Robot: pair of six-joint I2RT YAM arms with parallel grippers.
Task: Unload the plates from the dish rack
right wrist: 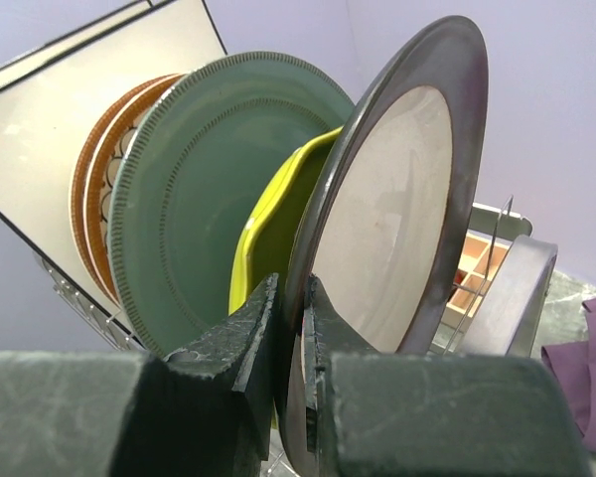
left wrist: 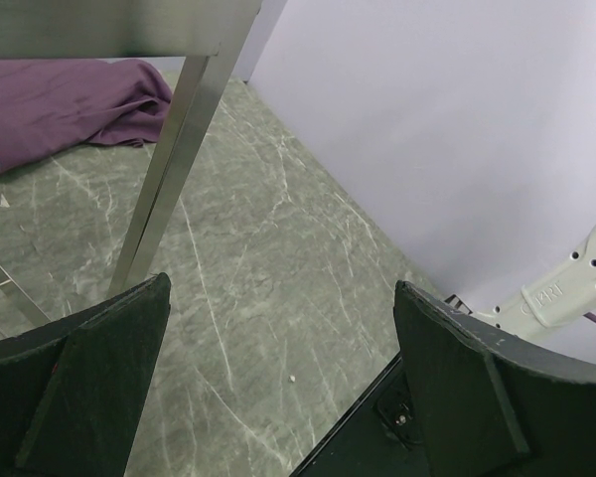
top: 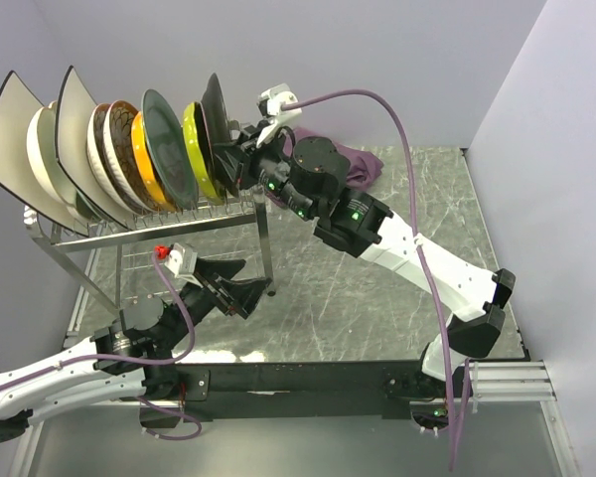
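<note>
A grey dark-rimmed plate (right wrist: 397, 199) stands nearly on edge at the right end of the dish rack (top: 179, 229). My right gripper has its fingers closed on both faces of the plate's rim. Left of it stand a yellow-green dish (right wrist: 268, 224), a grey-green plate (right wrist: 219, 179), an orange dish (top: 147, 164), brown-rimmed bowls (right wrist: 104, 179) and cream square plates (top: 15, 159). Below the rack's front right, my left gripper is open and empty over the counter.
A purple cloth (top: 363, 167) lies behind and right of the rack. The grey marbled counter (top: 397, 288) is bare on the right. The rack's metal leg (left wrist: 174, 159) stands close beyond the left gripper.
</note>
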